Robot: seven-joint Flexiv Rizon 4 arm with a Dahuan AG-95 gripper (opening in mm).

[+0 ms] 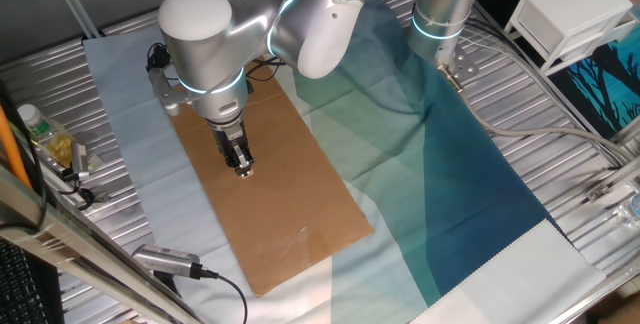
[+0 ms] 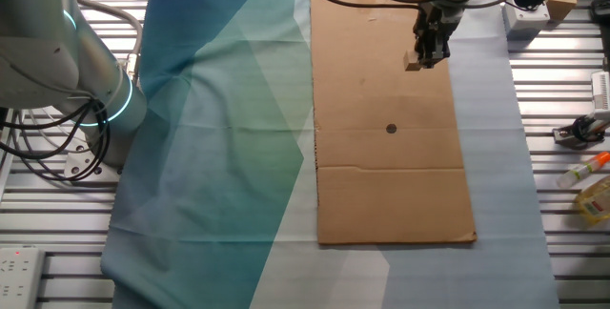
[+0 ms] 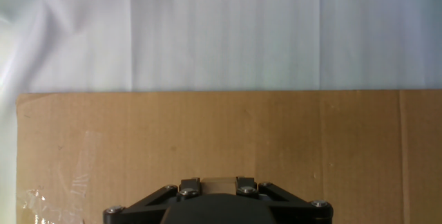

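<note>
A small light wooden block (image 2: 412, 61) shows at the tip of my gripper (image 2: 431, 59) in exterior view 2. In the wrist view, the block (image 3: 218, 185) fills the gap between the two black fingers, so my gripper is shut on it. Exterior view 1 has the gripper (image 1: 244, 172) pointing down over the brown cardboard sheet (image 1: 290, 204), with the block mostly hidden there. How far the block is from the cardboard, I cannot tell. A dark round spot (image 2: 391, 129) marks the cardboard near its middle.
Blue and green cloth (image 2: 224, 137) lies under the cardboard, largely clear. The base of my arm (image 1: 440, 29) stands on the slatted table. A silver camera (image 1: 166, 260) sits near the cloth's edge. Bottles (image 2: 593, 199) and a white box (image 2: 524, 21) line one side.
</note>
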